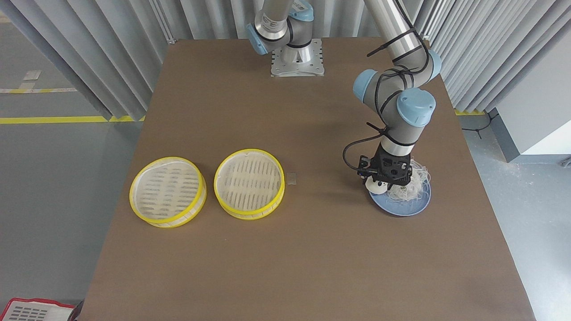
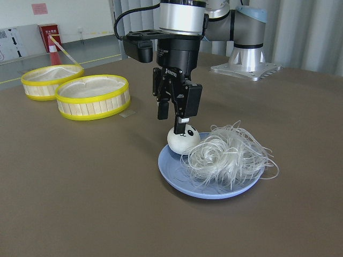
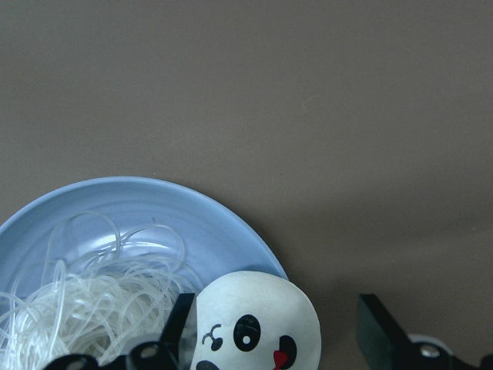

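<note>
A white ball with a painted panda-like face [image 2: 184,140] rests on a blue plate [image 2: 187,182] beside a tangle of clear white noodle-like strands [image 2: 228,155]. My gripper [image 2: 170,115] hangs just above the ball, open, its fingers apart. In the wrist view the ball [image 3: 254,320] sits between the two fingertips, with the strands to its left. The front view shows the gripper [image 1: 381,179] over the plate's left part, partly hiding the ball.
Two round yellow-rimmed steamers [image 1: 249,182] [image 1: 167,190] stand on the brown table [image 1: 294,257] to the left. The base of my own arm [image 1: 297,64] is at the back. The front and middle of the table are clear.
</note>
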